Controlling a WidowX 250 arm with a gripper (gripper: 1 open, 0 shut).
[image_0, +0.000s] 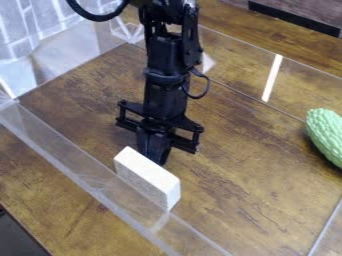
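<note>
My black gripper is low over the wooden tray floor, left of centre, its fingertips just behind a white rectangular block. The block lies near the clear front wall of the tray, angled toward the lower right. The fingertips are dark and partly hidden by the block, and nothing is visible held between them; the gripper looks shut.
A green textured vegetable lies at the right edge. The wooden floor between it and the block is clear. A clear wall runs along the front left, and crumpled silvery material is at the back left.
</note>
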